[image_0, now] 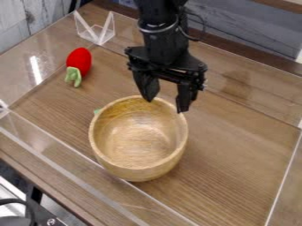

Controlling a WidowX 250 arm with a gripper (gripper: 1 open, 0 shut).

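My gripper (165, 95) is open above the back rim of a large tan bowl (132, 155), its black fingers pointing down, nothing seen between them. The bowl looks empty and stands on the wooden table at centre-left, with a small green piece showing at its left edge.
A red object with a green end (78, 64) lies at the upper left, near a clear wire-like rack (92, 25). The right side of the table (236, 150) is bare. A black cable runs at the lower left corner.
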